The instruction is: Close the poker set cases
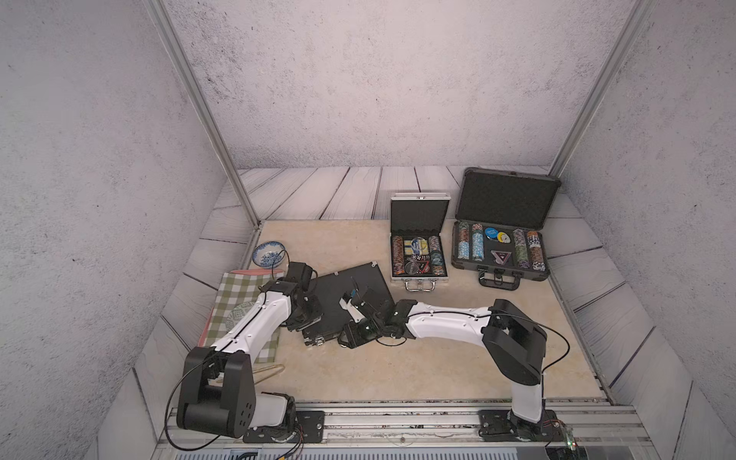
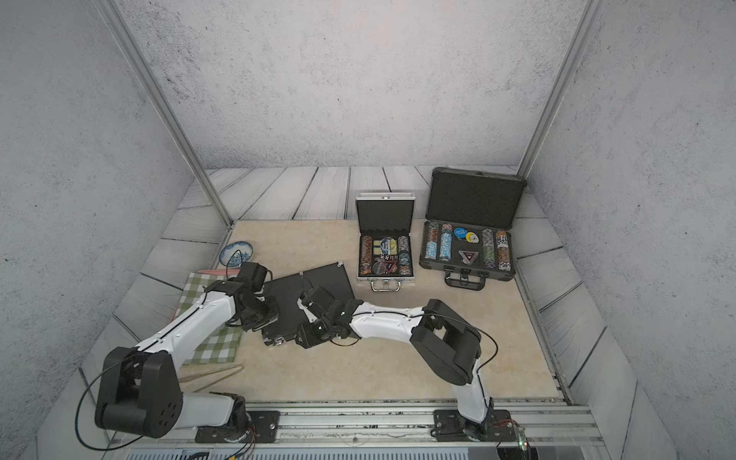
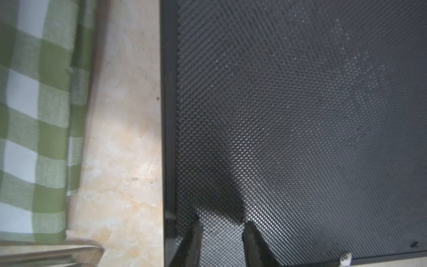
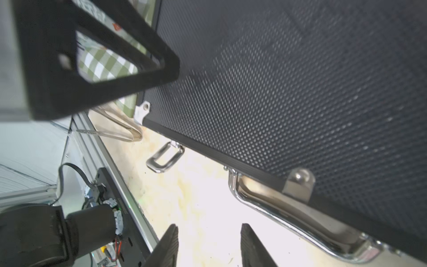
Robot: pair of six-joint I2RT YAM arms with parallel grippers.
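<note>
A flat black textured case (image 1: pixel 332 285) lies with its lid down at the left of the table, between my two grippers. Over its left part hovers my left gripper, open, with nothing but lid between its fingers. My right gripper is open and empty at the case's front edge, above bare table in the right wrist view. That view shows the chrome handle (image 4: pixel 293 224), a wire latch loop (image 4: pixel 166 156) hanging out from the edge, and a metal catch (image 4: pixel 300 183) on the lid. A small case (image 1: pixel 418 217) and a larger case (image 1: pixel 507 201) stand with lids raised, chips showing.
A green checked cloth (image 1: pixel 236 295) lies left of the black case, with a blue-patterned bowl (image 1: pixel 268 253) behind it. Beige tongs (image 4: pixel 119 124) rest near the cloth's front. The front centre and right of the table are clear.
</note>
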